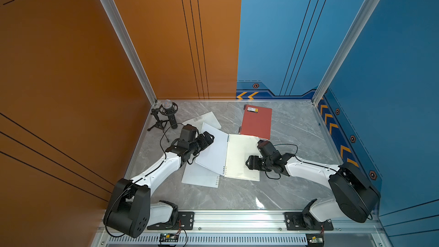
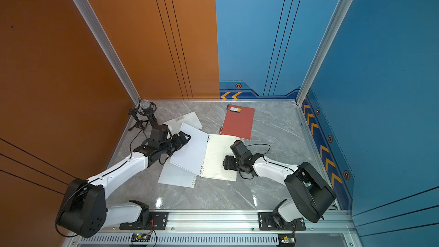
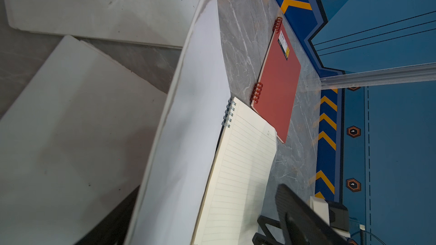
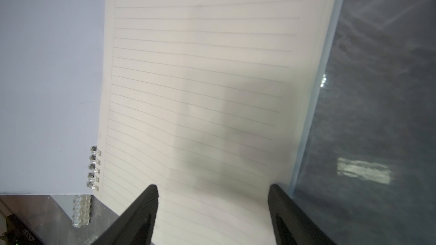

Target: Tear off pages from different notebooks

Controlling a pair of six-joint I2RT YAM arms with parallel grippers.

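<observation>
An open spiral notebook lies mid-table, its lined cream page (image 1: pixel 241 155) on the right. Its white cover (image 3: pixel 181 145) is raised on the left, with its edge running between the fingers of my left gripper (image 1: pixel 209 139). Those fingers stand wide apart in the left wrist view. Over the right part of the lined page is my right gripper, its fingers spread. One fingertip (image 4: pixel 279 192) is at the page's right edge; whether it touches the paper cannot be told. A closed red notebook (image 1: pixel 256 121) lies behind.
Another pale notebook (image 1: pixel 200 176) lies partly under the open cover, and a white one (image 1: pixel 211 119) is behind it. A black microphone stand (image 1: pixel 169 114) is at the back left. Right and front of the table are bare.
</observation>
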